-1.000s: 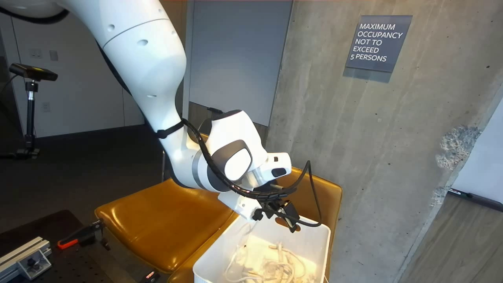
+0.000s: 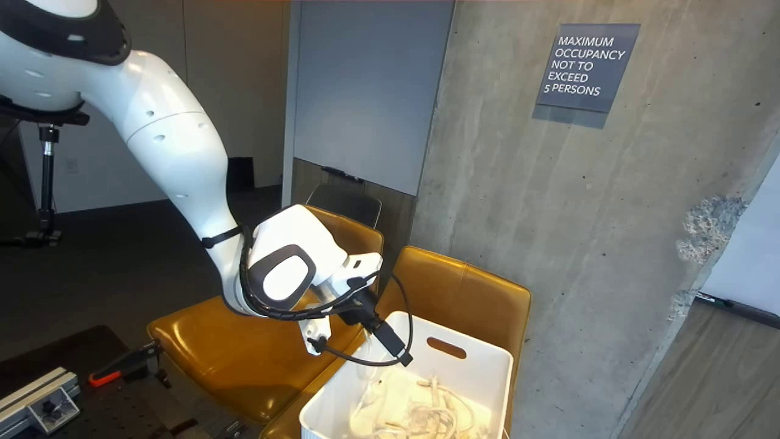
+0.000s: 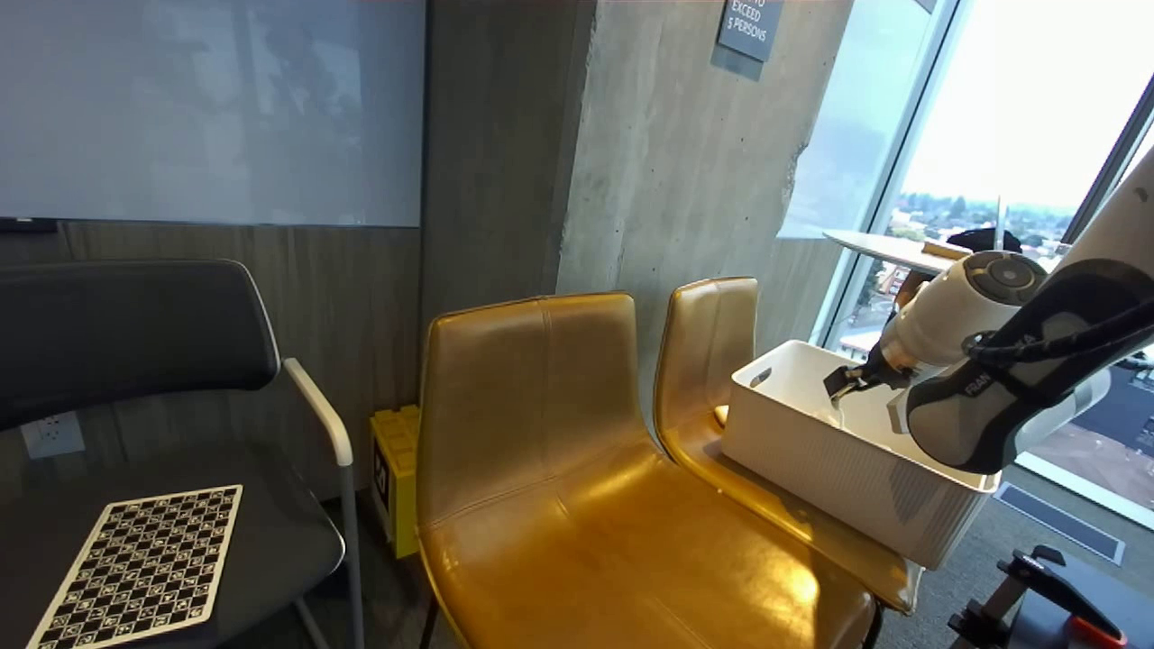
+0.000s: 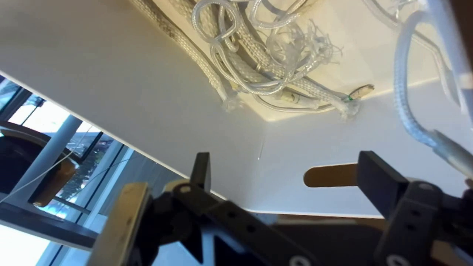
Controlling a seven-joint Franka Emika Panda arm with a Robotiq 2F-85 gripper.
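A white bin (image 2: 459,333) holds several tangled white cords and braided sleeves (image 2: 431,417), spread over its floor. My gripper (image 2: 400,351) reaches down over the bin's left part, tilted. In the wrist view the gripper stands open, its black fingers (image 4: 383,181) wide apart with no object between them. Beyond the fingertips the bin wall with its oval handle hole (image 4: 330,175) shows, and the cord tangle (image 4: 266,62) lies apart from them. A white cord (image 4: 404,84) loops close to the camera on the right. The second exterior view also shows the gripper (image 3: 841,380) above the bin (image 3: 828,433).
The bin rests on a tan chair (image 3: 779,507); another tan chair (image 3: 530,433) stands beside it. Close behind is a concrete wall (image 2: 526,219). A dark table with a metal rail and an orange-tipped clamp (image 2: 124,364) occupies the lower left.
In the first exterior view my arm has swung left, and its wrist has turned. The gripper has gone from near the bin's far handle hole to the left side. The cords at the left have shifted slightly.
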